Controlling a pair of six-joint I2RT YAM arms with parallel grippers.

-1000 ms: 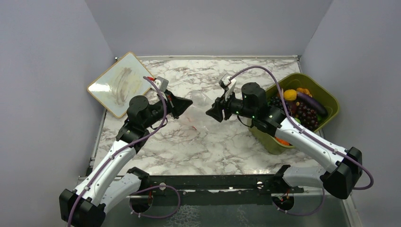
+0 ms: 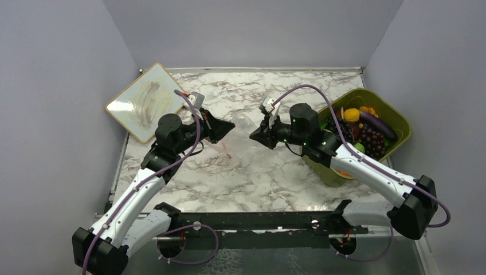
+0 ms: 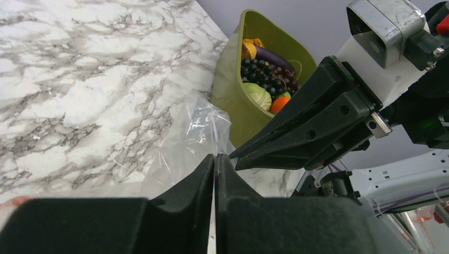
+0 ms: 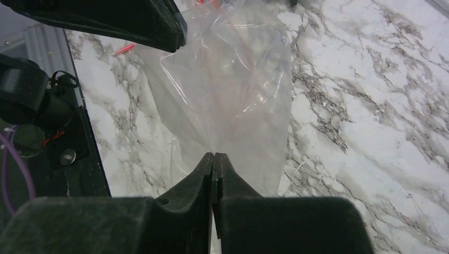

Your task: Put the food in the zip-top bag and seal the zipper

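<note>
A clear plastic bag (image 2: 243, 140) hangs between my two grippers above the marble table. No food shows inside it. In the right wrist view, the film of the bag (image 4: 233, 100) gathers at the tips of my right gripper, which is shut on it. My left gripper has its fingers close together beside the bag film (image 3: 198, 132); whether they pinch it is unclear. In the top view, my left gripper (image 2: 232, 125) is left of the bag and my right gripper (image 2: 252, 138) right of it. A red-pink strip (image 4: 123, 48) shows near the bag's edge.
A green bin (image 2: 401, 117) at the right holds several foods, among them an eggplant (image 2: 378, 125), dark grapes (image 2: 372, 142) and a yellow fruit (image 2: 351, 115). A whiteboard (image 2: 146, 103) lies at the back left. The table's front is clear.
My right gripper's fingers were apart one second ago and are now shut. The bag has shifted slightly; the left arm has hardly moved.
</note>
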